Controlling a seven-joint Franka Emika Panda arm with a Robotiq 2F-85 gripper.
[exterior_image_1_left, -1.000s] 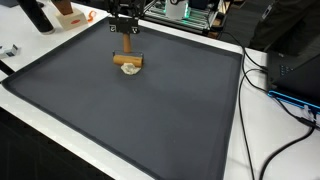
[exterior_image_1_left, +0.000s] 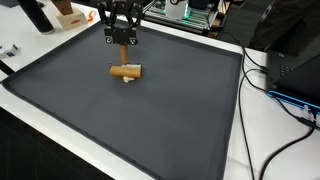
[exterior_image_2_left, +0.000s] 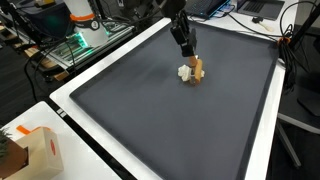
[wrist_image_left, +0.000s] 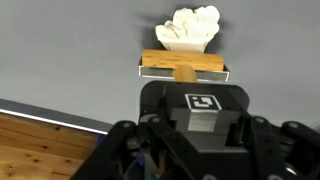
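Note:
A wooden tool with a T shape stands on the dark mat, its crossbar (exterior_image_1_left: 126, 71) lying level and its short handle (exterior_image_1_left: 123, 55) rising into my gripper (exterior_image_1_left: 121, 40). The black fingers are shut on that handle. In the wrist view a metal strip (wrist_image_left: 158, 72) runs along the near side of the wooden crossbar (wrist_image_left: 207, 62). Crumpled white material (wrist_image_left: 188, 27) sits against the bar's far side, and exterior view 2 shows the same white lump (exterior_image_2_left: 184, 73) beside the bar. It touches the bar. My fingertips are mostly hidden behind the black gripper body.
Most of the dark mat (exterior_image_1_left: 150, 120) is bare towards the camera in exterior view 1. A wooden box (exterior_image_1_left: 70, 16) stands beyond its far left corner. Cables (exterior_image_1_left: 262, 100) hang along the right side.
Over the last second my gripper and the wooden tool have moved a short way towards the camera in exterior view 1. The white lump has also shifted slightly that way.

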